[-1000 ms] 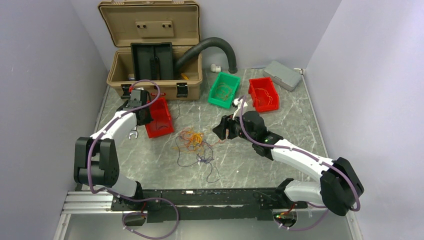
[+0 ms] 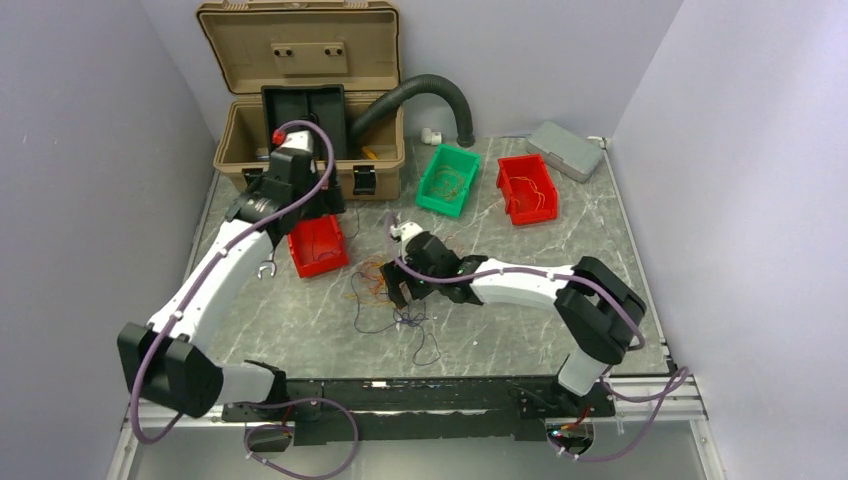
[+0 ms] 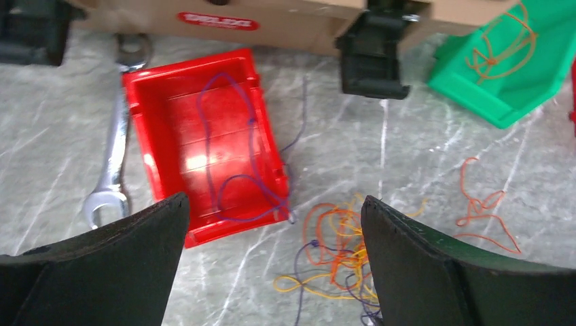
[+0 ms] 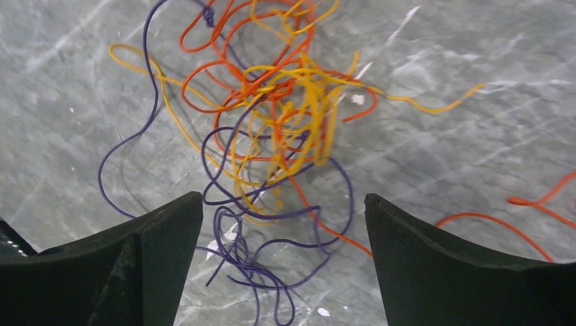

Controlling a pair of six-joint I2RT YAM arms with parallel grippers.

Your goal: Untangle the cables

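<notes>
A tangle of orange, yellow and purple cables lies on the grey table, with yellow cable [image 4: 309,109] and orange cable [image 4: 231,51] looped over each other. Purple cable [image 4: 251,261] bunches at its near side. Above this tangle, my right gripper stands open and empty; in the top view it covers part of the pile. My left gripper is open too, raised over the left side near the case. Below it sits a red bin [image 3: 153,156] holding a purple cable [image 3: 250,146], one end of which trails over the rim onto the table.
A green bin [image 2: 449,208] and a second red bin [image 2: 540,213], each with cable inside, stand at the back. A wrench [image 3: 112,166] lies left of the near red bin. Behind are the open tan case [image 2: 235,150] and a grey box [image 2: 565,150]. The right table area is clear.
My left arm has risen and moved away from the red bin toward the case. The right gripper has swung left, from beside the tangle to over it. The cables look unmoved.
</notes>
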